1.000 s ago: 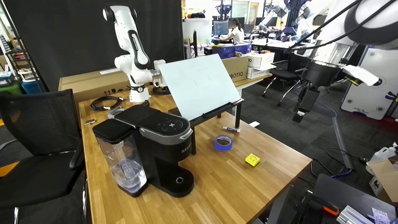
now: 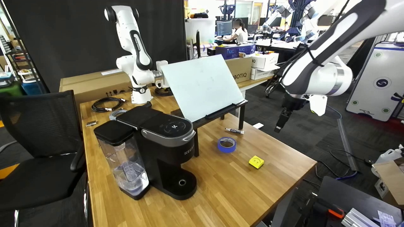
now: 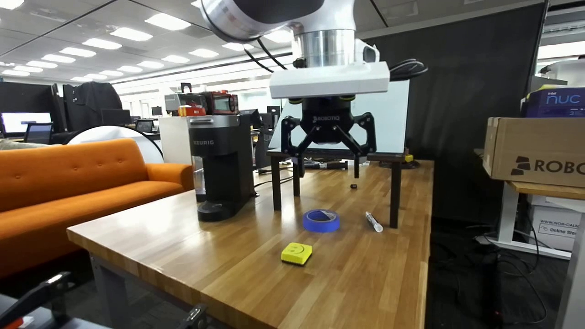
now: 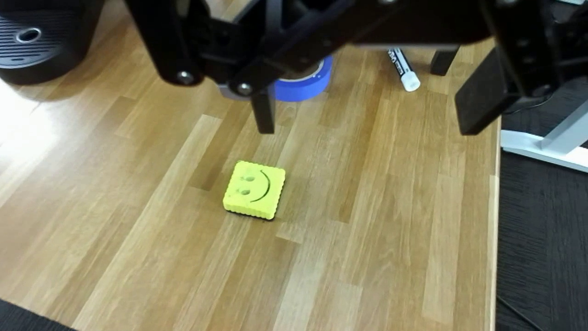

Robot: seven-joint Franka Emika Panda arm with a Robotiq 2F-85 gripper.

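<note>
My gripper (image 3: 329, 174) hangs open above the wooden table, its fingers wide apart with nothing between them. In the wrist view its two fingertips frame the upper part of the picture, well above the table. A yellow square eraser (image 4: 254, 190) with a smiley face lies flat on the wood, clear of the gripper. Behind it, in exterior view 2, a roll of blue tape (image 3: 321, 221) rests on its side face. A white marker (image 3: 374, 222) lies to the right of the tape. The whiteboard (image 2: 204, 87) leans on a dark stand at the back.
A black Keurig coffee maker (image 2: 163, 151) with a clear water tank (image 2: 128, 170) stands left of the tape. Dark stand legs (image 3: 395, 194) rise near the marker. The table (image 2: 227, 196) is bare around the eraser and toward its front edge.
In exterior view 1 my arm and gripper have moved left, toward the table, and turned; the gripper now hangs nearer the whiteboard. The objects on the table have stayed put.
</note>
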